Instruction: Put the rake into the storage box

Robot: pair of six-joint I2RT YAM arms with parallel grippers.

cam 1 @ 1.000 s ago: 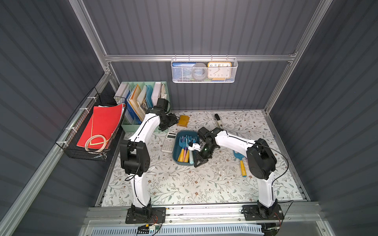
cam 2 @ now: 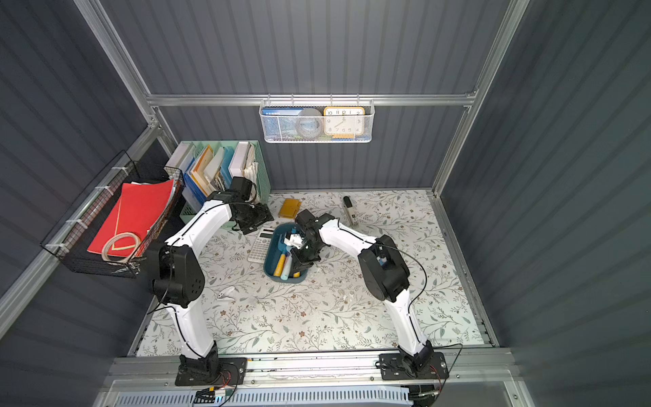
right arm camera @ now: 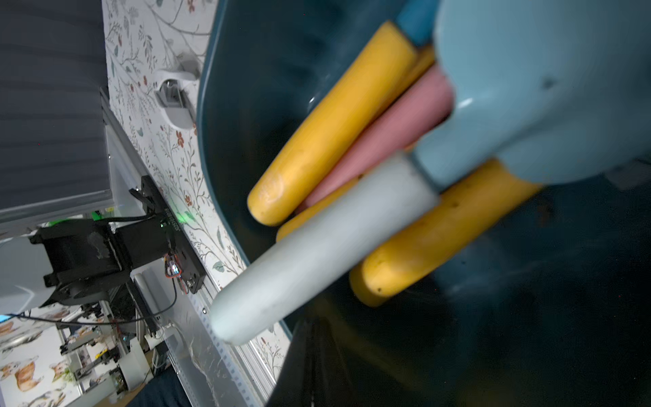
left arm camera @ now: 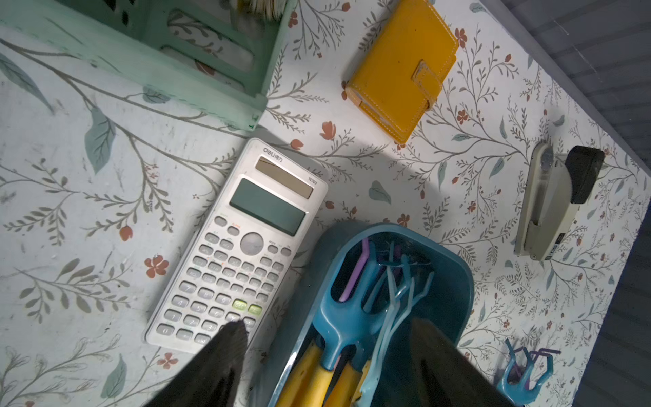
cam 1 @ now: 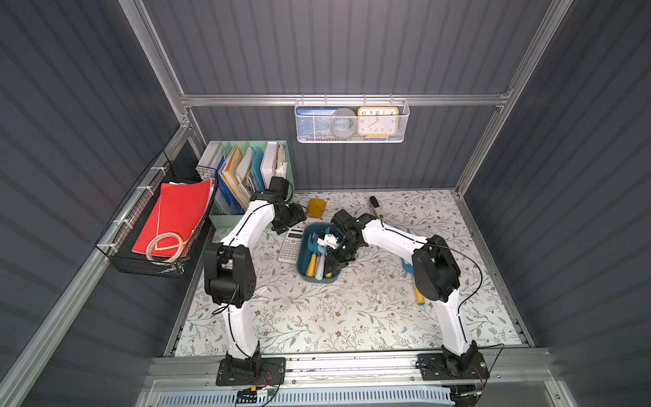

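Observation:
The dark teal storage box (cam 1: 301, 266) stands mid-table and holds several garden tools. Among them is a blue fork-headed tool (left arm camera: 349, 322) with a yellow handle, and a tool with a pale blue handle (right arm camera: 325, 247) lies on top. Beyond the box to the right, a blue-tined rake (left arm camera: 525, 386) rests on the table; its yellow handle (cam 1: 419, 293) shows past my right arm. My right gripper is shut inside the box area, beside the pale handle, nothing visible between its fingers. My left gripper hangs open and empty, high near the calculator.
A white calculator (left arm camera: 237, 247) lies along the box's left side. Behind are a yellow notebook (left arm camera: 407, 68) and a stapler (left arm camera: 559, 200). A green file rack (cam 1: 223, 220) fills the back left corner. The front of the table is mostly clear.
My right gripper has moved left, further over the box. The pale blue handle has shifted left, and the box has moved slightly back. The left gripper has moved a little.

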